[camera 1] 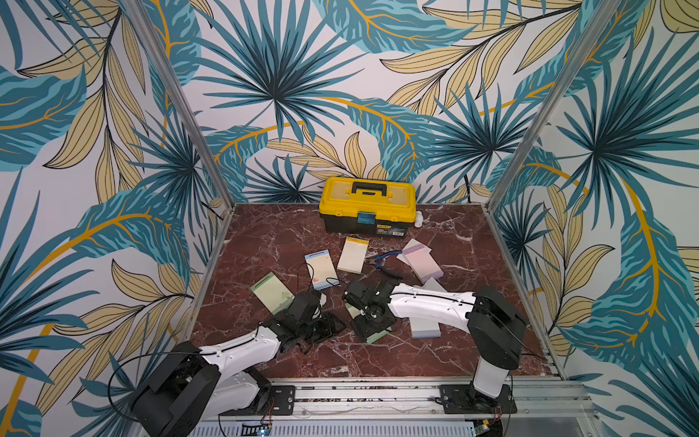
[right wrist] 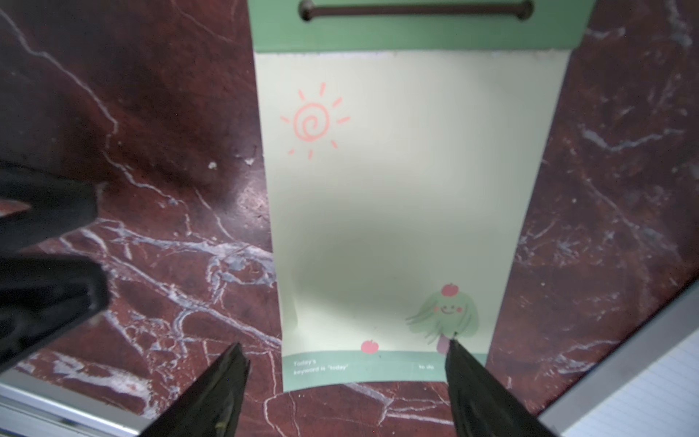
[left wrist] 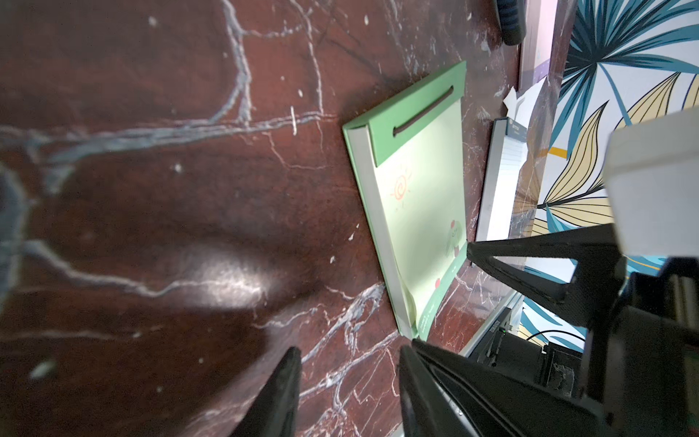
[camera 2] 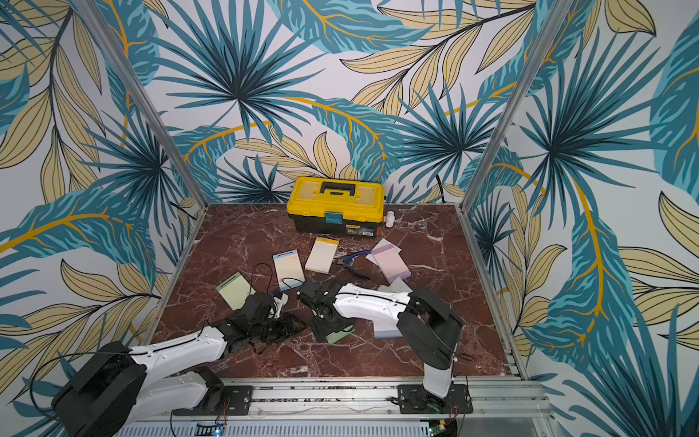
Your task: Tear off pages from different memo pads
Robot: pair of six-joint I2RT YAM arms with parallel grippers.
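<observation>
A green memo pad with a sun drawing (right wrist: 393, 204) lies flat beneath my right gripper, which stands open over its lower edge with nothing between its fingers. The same pad (left wrist: 418, 204) shows side-on in the left wrist view. My left gripper is beside it over bare marble, fingertips apart and empty. In the top views both grippers are close together at the front middle. Other pads lie around: a green one (camera 1: 269, 291) at the left, a blue-topped one (camera 1: 322, 269), a cream one (camera 1: 353, 255), a pink one (camera 1: 422, 262) and a white one (camera 1: 426, 327).
A yellow toolbox (camera 1: 367, 200) stands at the back with a small white object (camera 1: 418, 219) beside it. Blue-handled pliers (camera 2: 355, 255) lie between the cream and pink pads. The front-left of the table is mostly bare.
</observation>
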